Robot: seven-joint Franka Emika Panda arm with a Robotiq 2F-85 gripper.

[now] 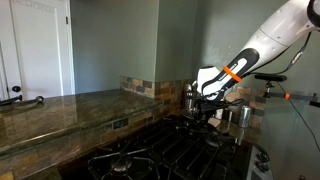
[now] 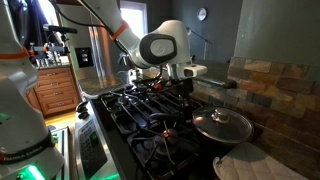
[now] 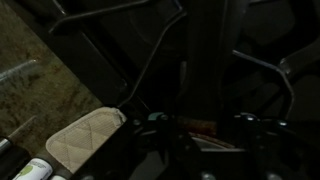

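My gripper is shut on a long dark thing (image 3: pixel 208 60), which runs upward from the fingers in the wrist view. It resembles a handle, but darkness hides what it belongs to. Low over the black stove grates (image 2: pixel 140 110), the arm's white wrist (image 2: pixel 165 70) stands in exterior view 2, its fingertips hard to make out against the stove. A pan with a glass lid (image 2: pixel 222 124) sits to the right of the gripper there. In exterior view 1 the gripper (image 1: pixel 204 108) is at the stove's far right, small and dark.
A quilted pale pad (image 2: pixel 255 164) lies on the counter beside the pan; the wrist view shows this pad (image 3: pixel 87 139) at lower left, near bottles (image 3: pixel 35 170). A tiled wall (image 2: pixel 285 100) rises behind the stove. The stone counter (image 1: pixel 70 115) is largely bare.
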